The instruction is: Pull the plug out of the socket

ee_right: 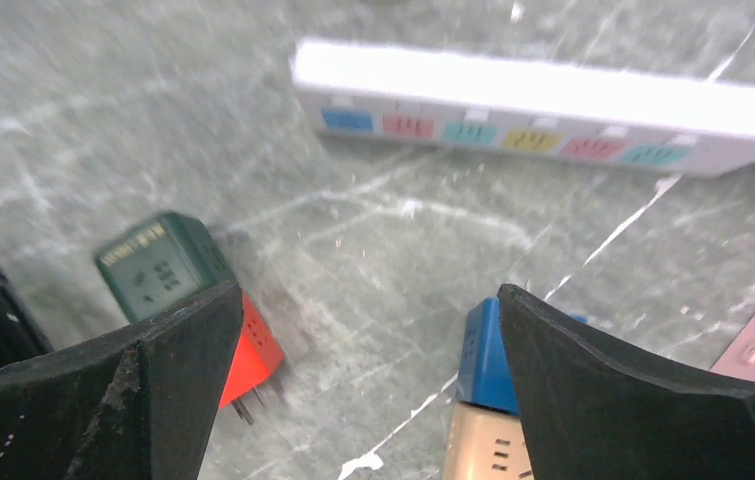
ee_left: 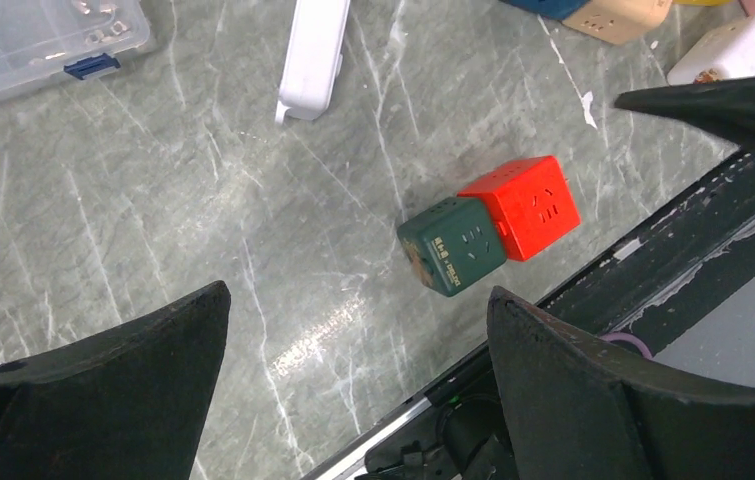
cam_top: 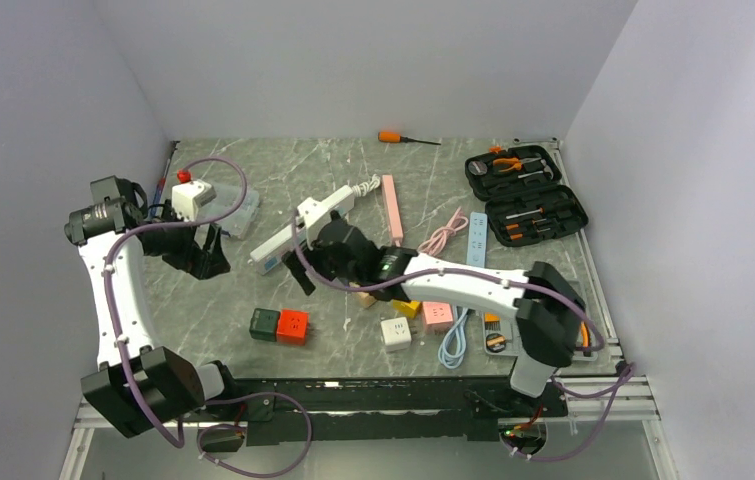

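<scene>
The green plug block (cam_top: 264,324) and the red one (cam_top: 293,327) lie side by side at the front left of the table, touching. In the left wrist view the green block (ee_left: 451,246) and the red block (ee_left: 523,208) show slots on top. Metal prongs (ee_right: 242,409) stick out from the red block in the right wrist view. My right gripper is open above the table beyond the pair, with nothing between its fingers. Farther left, my left gripper also stands open and empty, the pair ahead of it.
A white power strip (ee_right: 543,95) lies behind the pair. Blue (ee_right: 486,358) and tan blocks (ee_right: 488,445) are to the right, with a white block (cam_top: 396,334) beyond. A clear box (cam_top: 236,210) sits back left; the tool case (cam_top: 523,195) stands at the right.
</scene>
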